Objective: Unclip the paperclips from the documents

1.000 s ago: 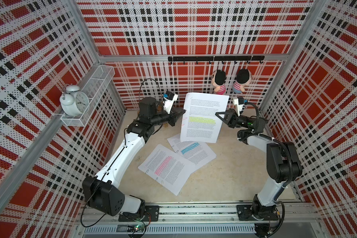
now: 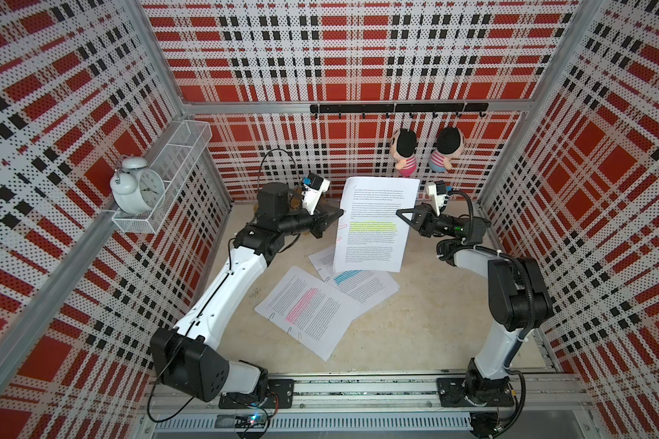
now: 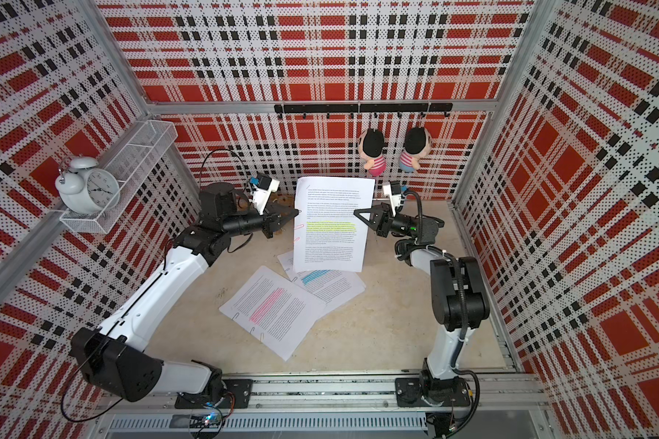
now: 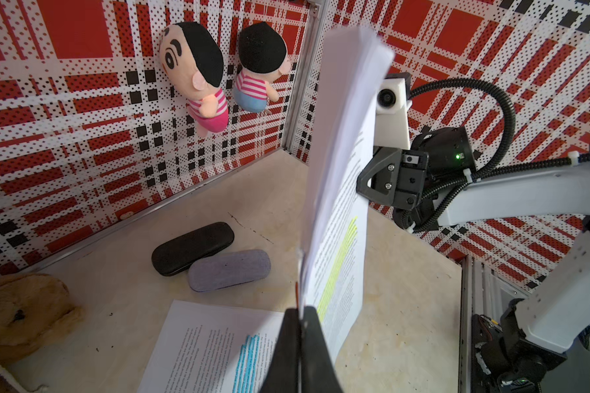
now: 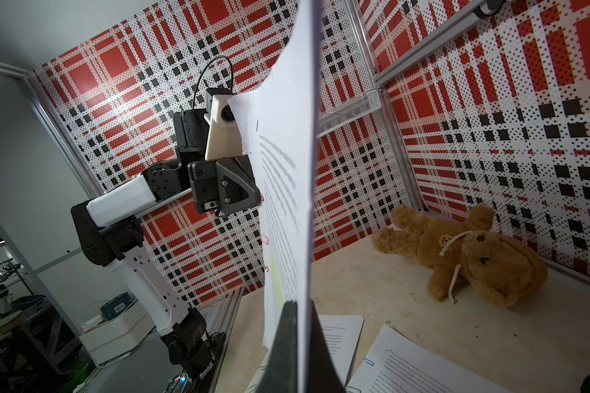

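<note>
A document with a yellow-green highlight (image 2: 372,252) hangs upright above the table, its pages fanned slightly at the top. My left gripper (image 2: 341,212) is shut on its left edge, and my right gripper (image 2: 399,213) is shut on its right edge. Red paperclips (image 5: 265,239) sit along the left edge below the left gripper; a dark clip (image 5: 257,125) shows near the top corner. On the table lie a pink-highlighted document (image 2: 326,325) with a few clips (image 2: 272,315) on its lower-left edge and, partly under it, a blue-highlighted document (image 2: 377,286) with a blue clip (image 5: 369,361).
A teddy bear lies at the back left. Dark and grey cases (image 4: 229,270) rest behind the documents. Two dolls (image 2: 404,152) hang on the back wall, and an alarm clock (image 2: 137,191) stands in the left wire shelf. The table's right front is clear.
Both grippers have moved down a little with the held document, which now covers more of the blue-highlighted one in the top left view. The documents on the table have not moved.
</note>
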